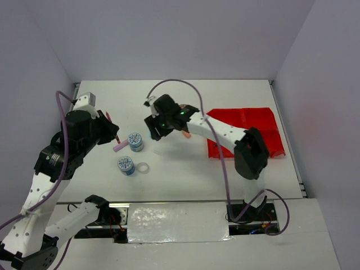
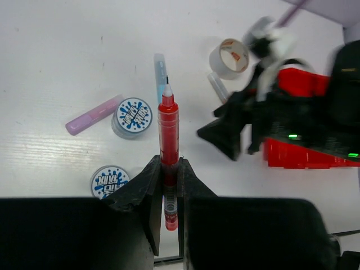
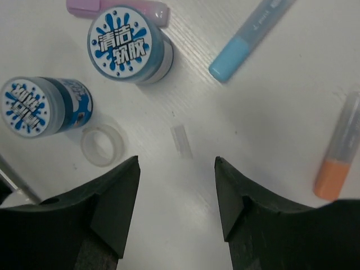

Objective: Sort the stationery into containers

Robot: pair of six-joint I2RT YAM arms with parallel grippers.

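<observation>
My left gripper is shut on a red marker pen [image 2: 169, 129], held upright at the table's left in the top view. My right gripper is part open above the table's middle, nothing between its fingers. Below it lie a clear strip [image 3: 181, 140], a blue pen [image 3: 236, 53], an orange-capped pen [image 3: 337, 152] and a clear tape ring [image 3: 100, 147]. Two blue cleaning-gel jars [image 1: 135, 140] [image 1: 126, 165] stand left of centre, beside a pink pen [image 1: 120, 145]. A grey tape roll [image 2: 228, 59] stands farther back.
The red compartment container [image 1: 253, 121] sits at the right, partly behind my right arm. The table's front [image 1: 180, 185] is clear.
</observation>
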